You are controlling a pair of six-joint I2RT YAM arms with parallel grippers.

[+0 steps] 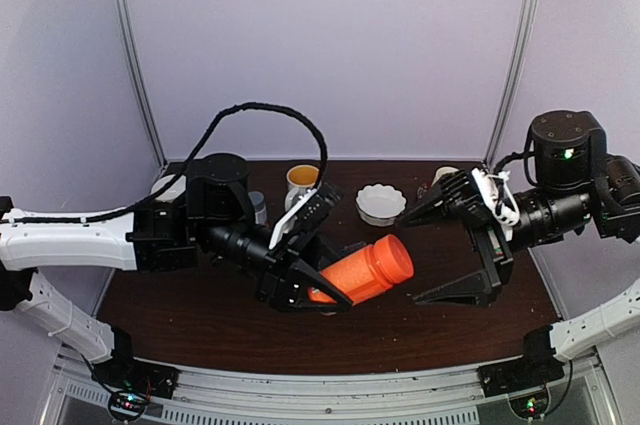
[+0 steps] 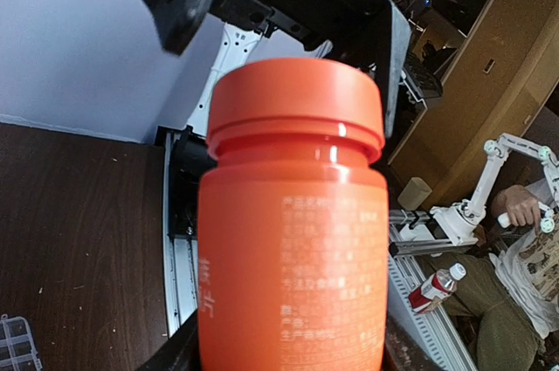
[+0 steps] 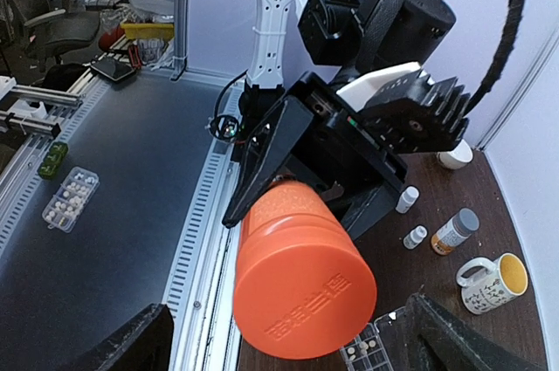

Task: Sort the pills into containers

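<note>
An orange bottle (image 1: 366, 271) with its orange cap (image 3: 304, 301) on is tilted in the air, cap end up and to the right. My left gripper (image 1: 338, 279) is shut on its lower body. My right gripper (image 1: 409, 260) faces the cap with its fingers spread wide, one finger above and one below, nothing gripped. From the right wrist, the cap's raised lettering shows between the two fingers. Part of a clear compartment box (image 3: 367, 351) with pale pills lies on the table beneath, mostly hidden in the top view.
A white fluted bowl (image 1: 380, 205) and a mug (image 1: 301, 179) stand at the back. Small white bottles (image 3: 416, 237) and a grey-capped jar (image 3: 456, 231) stand near the mug. The table's front stretch (image 1: 250, 340) is clear.
</note>
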